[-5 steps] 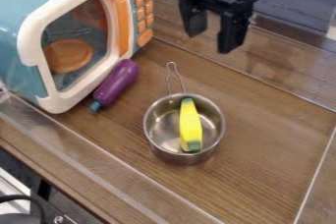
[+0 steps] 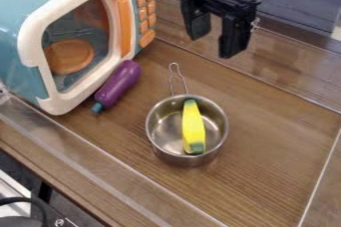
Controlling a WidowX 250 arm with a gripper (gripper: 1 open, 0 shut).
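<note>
My black gripper [image 2: 216, 30] hangs over the back of the wooden counter, open, with nothing between its fingers. Below it a steel pot [image 2: 168, 141] with a wire handle holds a yellow elongated object [image 2: 192, 124] with green ends. A purple eggplant [image 2: 120, 82] lies beside the toy microwave, left of the pot.
A white and teal toy microwave [image 2: 40, 82] with orange buttons fills the upper left. The counter [image 2: 266, 151] is clear to the right of the pot. Its front edge runs along the lower left.
The gripper has shifted slightly. The objects on the counter have not moved.
</note>
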